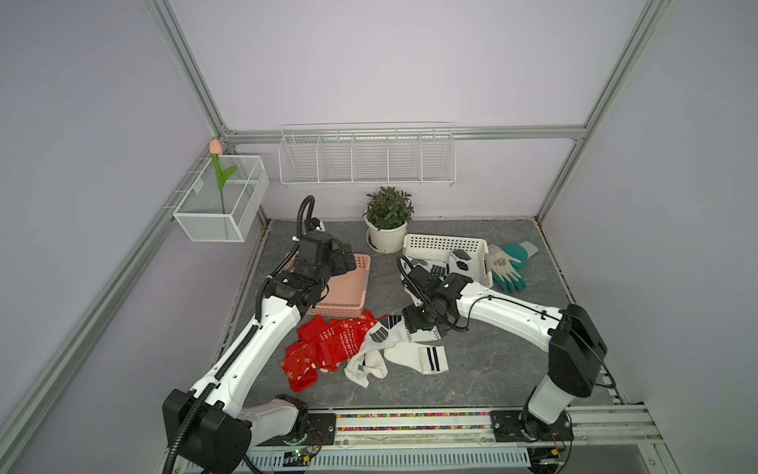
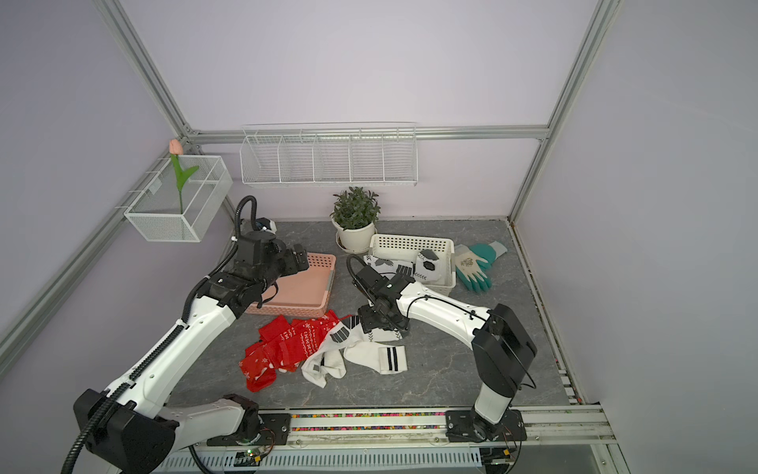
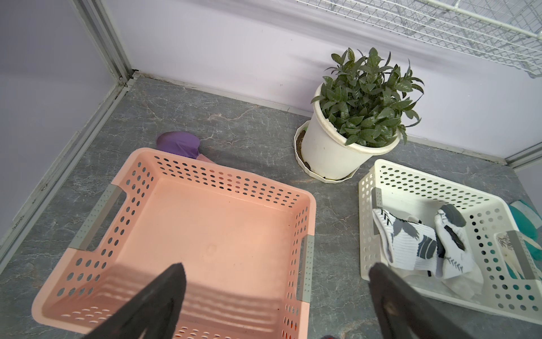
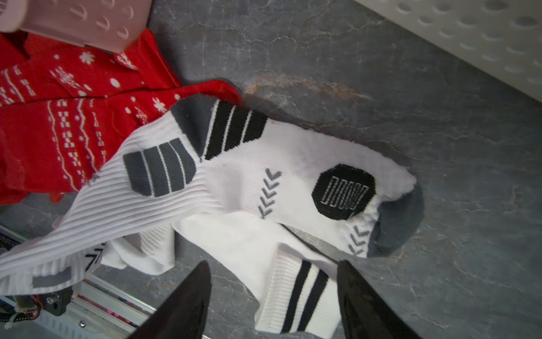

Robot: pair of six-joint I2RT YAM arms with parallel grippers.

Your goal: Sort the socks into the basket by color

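Observation:
My right gripper stands open above the pile of white socks, nothing between its fingers. Under it lie a white sock with grey patches (image 4: 305,175) and a plain white sock with two black stripes (image 4: 299,291). Red patterned socks (image 1: 339,339) lie to their left, partly touching the white ones. The pink basket (image 3: 214,226) is empty where it shows. My left gripper hangs open over it. In the white basket (image 3: 446,192) lie white-and-grey socks (image 3: 409,240).
A potted plant (image 1: 387,225) stands between the baskets at the back. Teal-and-white gloves (image 2: 472,267) lie right of the white basket. A purple object (image 3: 179,143) is behind the pink basket. The front right of the table (image 1: 505,363) is clear.

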